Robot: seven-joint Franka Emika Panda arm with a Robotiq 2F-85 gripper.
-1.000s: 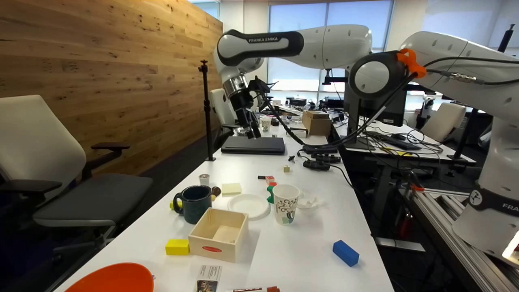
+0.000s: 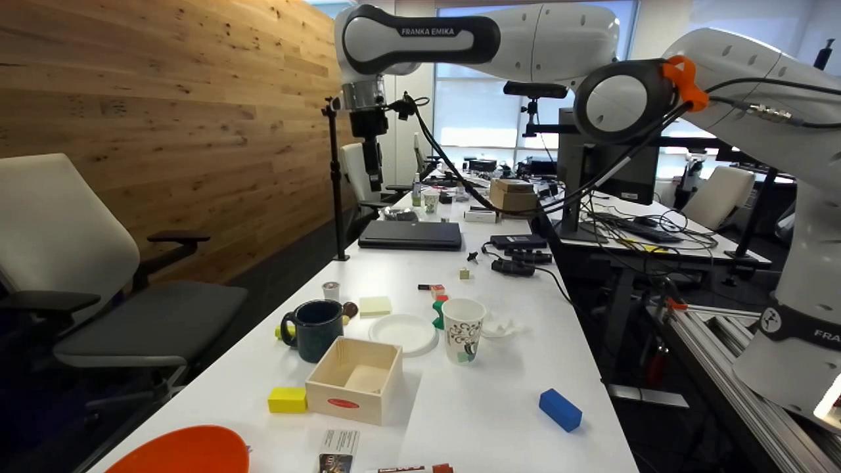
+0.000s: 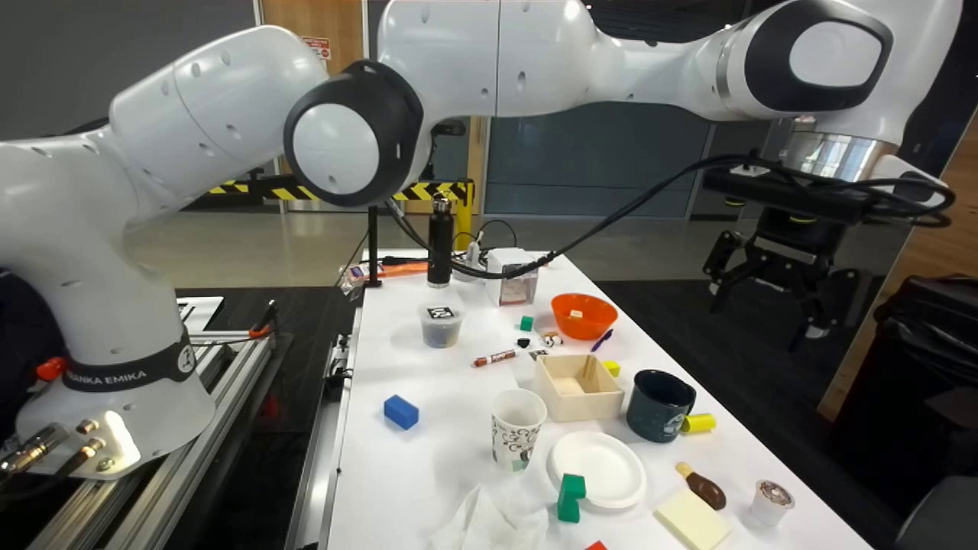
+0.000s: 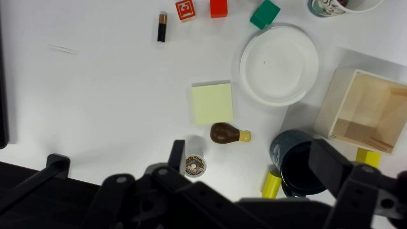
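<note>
My gripper (image 3: 759, 307) is open and empty, held high over the table's far side. In the wrist view its two fingers stand wide apart, with a coffee pod (image 4: 195, 166) by the left one and the dark mug (image 4: 301, 164) partly behind the right one. Farther up in that view lie a brown maraca-like object (image 4: 227, 133), a pale yellow sticky-note pad (image 4: 212, 103) and a white plate (image 4: 280, 65). A light wooden box (image 2: 355, 378) stands beside the mug, and a patterned paper cup (image 2: 462, 327) is right of the plate.
A blue block (image 2: 560, 410) lies alone on the right side. Yellow blocks (image 2: 288, 399) rest near the box and mug. An orange bowl (image 3: 584, 316), a marker (image 3: 495, 358) and a green block (image 3: 570, 498) are also out. A black laptop (image 2: 410, 235) lies at one end.
My gripper has risen and shifted left in exterior view 1, turning from a slant to pointing straight down. The objects on the table have not moved.
</note>
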